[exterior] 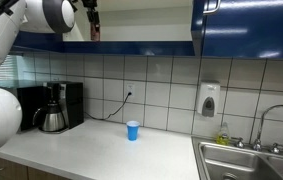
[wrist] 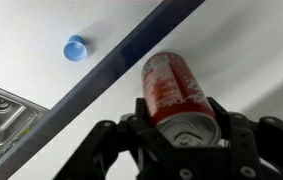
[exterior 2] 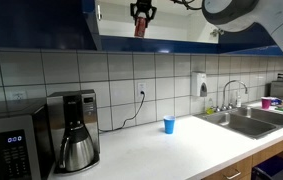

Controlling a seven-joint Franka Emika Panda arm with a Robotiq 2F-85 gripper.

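A red and silver soda can [wrist: 171,82] is held in my gripper, whose fingers are shut around it in the wrist view. The can's silver end faces the camera. High up in exterior view 1, the can [exterior: 94,34] hangs below the gripper in front of the pale interior of the open upper cabinet. Exterior view 2 also has the can [exterior 2: 140,27] up there, above the cabinet's blue lower edge. Whether it touches the shelf cannot be made out.
The blue cabinet edge [exterior: 141,47] runs just beneath the can. On the white counter [exterior: 101,145] stand a blue cup [exterior: 132,131] and a coffee maker [exterior: 54,110]. A sink [exterior: 236,161] lies to the right. A blue cabinet door [exterior: 246,30] is also at the right.
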